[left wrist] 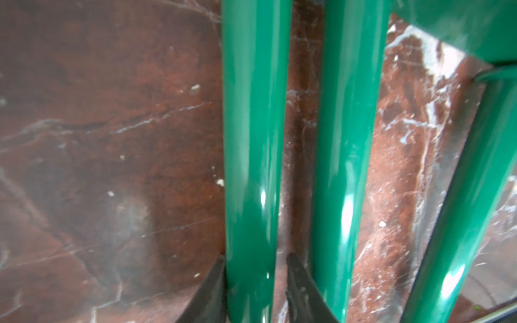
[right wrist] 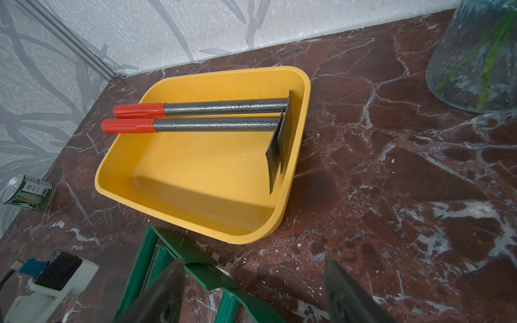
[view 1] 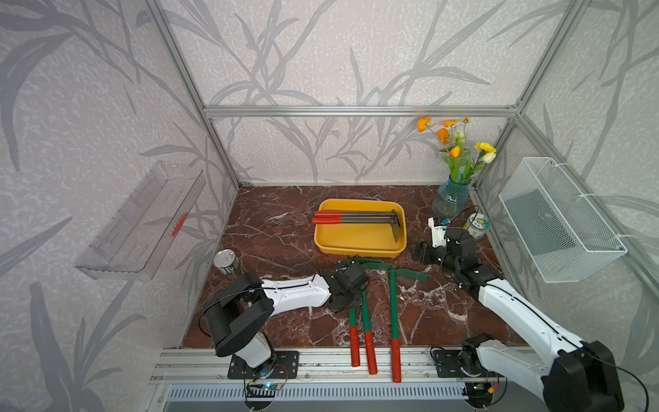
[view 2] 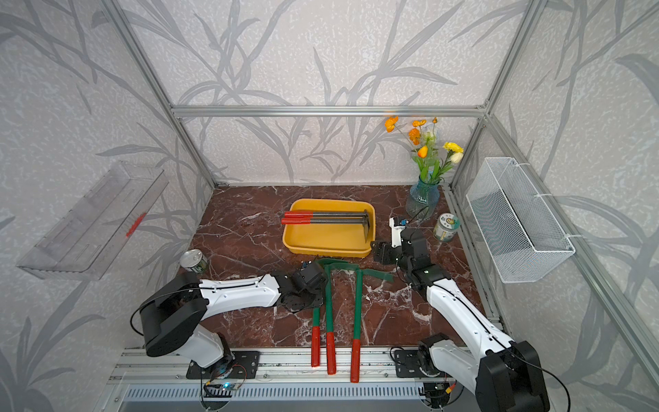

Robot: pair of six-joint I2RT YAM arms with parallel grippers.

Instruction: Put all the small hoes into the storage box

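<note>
Three green hoes with red grips lie side by side, handles toward the front. The leftmost hoe's green shaft [left wrist: 253,134] runs between the fingertips of my left gripper, which is open around it; the left fingertip meets its edge in view, and a slim gap shows on the right. Beside it lie the middle hoe [left wrist: 347,134] and the right hoe [view 1: 394,309]. Behind their blades sits the yellow storage box [right wrist: 199,183], holding two grey hoes [right wrist: 215,124] with red grips along its back side. My right gripper stands open and empty right of the box.
A glass vase of flowers [view 1: 451,195] and a can [view 1: 477,225] stand at the back right. Another can [view 1: 226,261] is at the left. The box's front half is bare. A wire basket [view 1: 563,219] hangs on the right wall.
</note>
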